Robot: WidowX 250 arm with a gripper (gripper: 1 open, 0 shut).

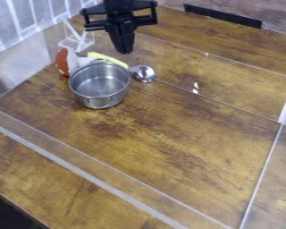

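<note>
A dark gripper (125, 45) hangs high at the top centre of the camera view, its fingers shut with nothing visible between them. Below it, on the wooden table, stand a metal pot (100, 94) and, to its right, a shiny spoon (142, 73). A thin yellow-green object (107, 59) lies just behind the pot, and a reddish-orange item (63, 63) sits at its back left beside a white rack-like object (78, 38).
Clear walls or panels edge the wooden table (188, 152). A white grid (17, 20) stands at the upper left and a dark strip (223, 13) at the back right. The front and right of the table are clear.
</note>
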